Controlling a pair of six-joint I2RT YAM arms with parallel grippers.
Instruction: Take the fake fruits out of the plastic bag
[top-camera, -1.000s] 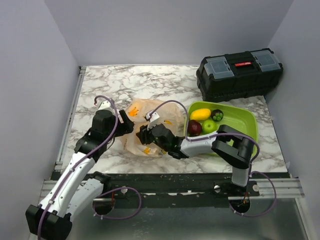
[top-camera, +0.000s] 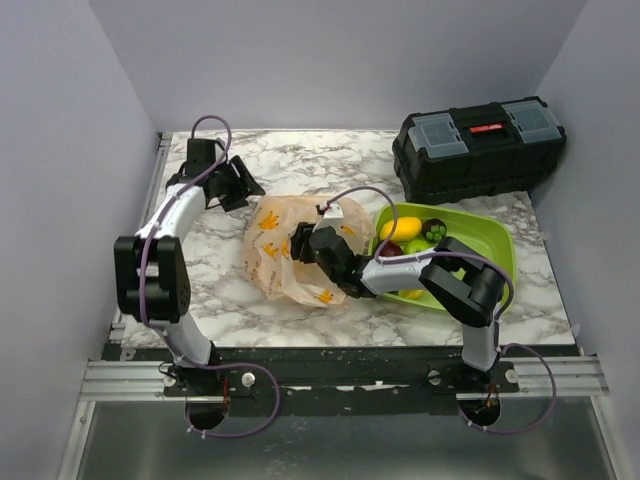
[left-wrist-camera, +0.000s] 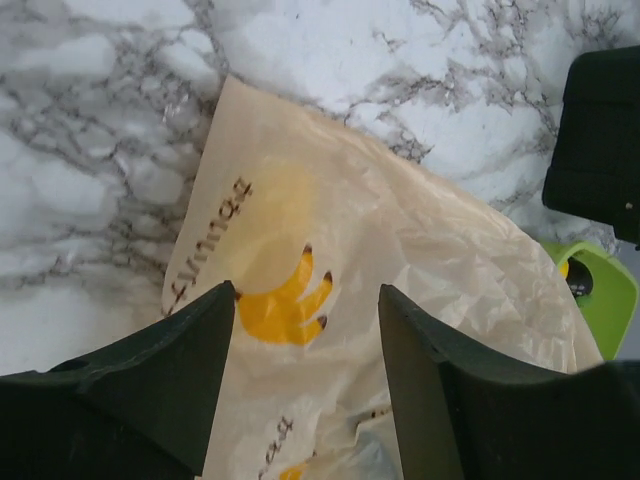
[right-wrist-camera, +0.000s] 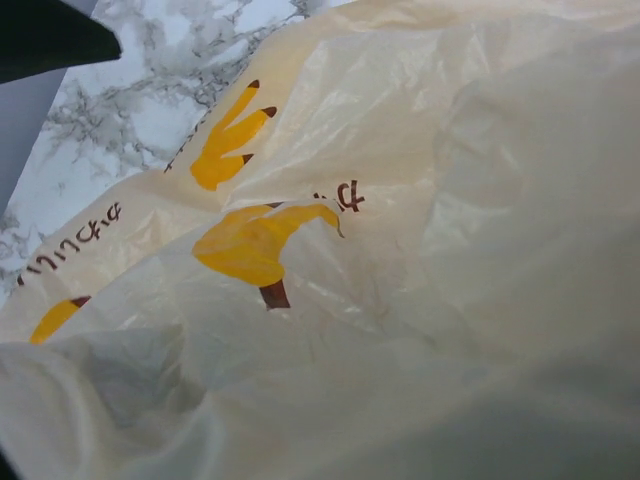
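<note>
The thin translucent plastic bag (top-camera: 272, 270), printed with yellow bananas, lies crumpled mid-table. At its far left corner my left gripper (top-camera: 245, 190) stands part open; in the left wrist view a gap separates its fingers (left-wrist-camera: 200, 365), with the bag below and beyond them. My right gripper (top-camera: 298, 243) reaches leftward into the bag's folds. Film fills most of the right wrist view and hides its fingertips, so whether the gripper is open or shut does not show. No fruit is visible inside the bag. A yellow fruit (top-camera: 400, 229) and a dark red fruit (top-camera: 389, 249) sit in the green bin.
The green bin (top-camera: 493, 238) stands right of the bag, under my right forearm, and also holds a dark green fruit (top-camera: 434, 231). Behind it is a black toolbox (top-camera: 478, 150). Bare marble lies at the back and left.
My left gripper has moved farther back, to the bag's far left corner. My right gripper has shifted slightly right and back. The bag's front part is spread wider.
</note>
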